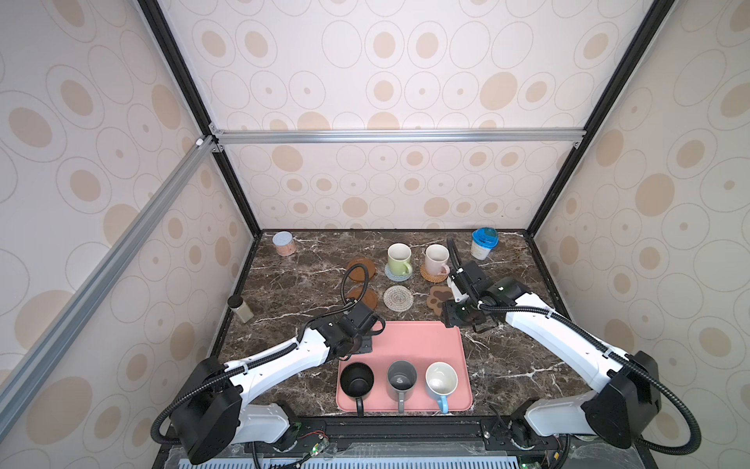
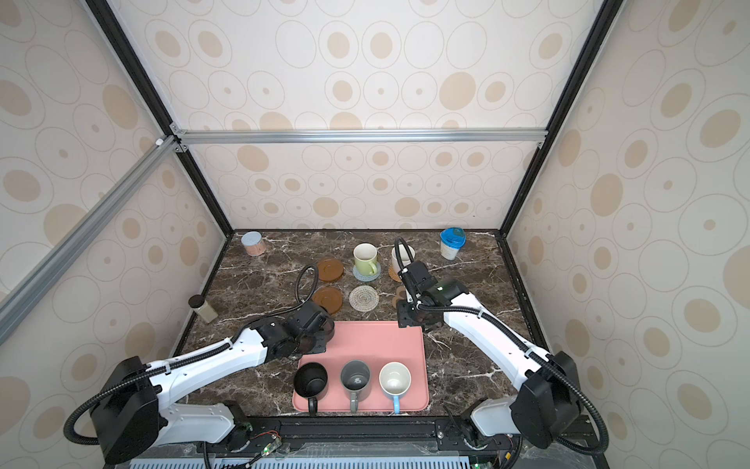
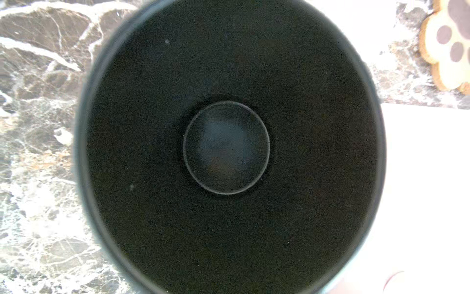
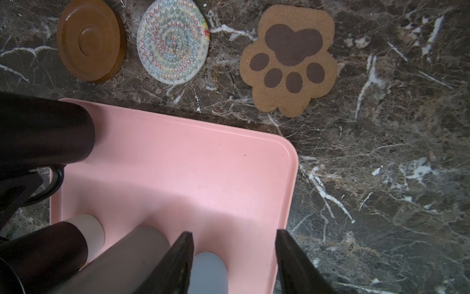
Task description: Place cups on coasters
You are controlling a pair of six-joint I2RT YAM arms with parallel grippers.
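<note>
A black cup fills most of the left wrist view, its inside [image 3: 318,147] facing the camera. In the right wrist view its handle [image 4: 56,183] has my left gripper shut on it, over the left part of the pink tray. Bare coasters lie beyond the tray: a paw coaster [image 4: 291,58], a round patterned one [image 4: 173,41] and two brown ones [image 1: 361,269]. A green cup [image 1: 398,256] stands on a blue coaster, and a pinkish cup [image 1: 435,259] on a woven one. My right gripper is open and empty above the tray.
Along the front of the pink tray [image 1: 406,334] stand a black cup [image 1: 357,381], a grey cup [image 1: 401,378] and a white cup [image 1: 441,380] with a blue handle. A blue-lidded cup [image 1: 483,244], a small jar [image 1: 284,244] and a shaker [image 1: 240,308] sit near the edges.
</note>
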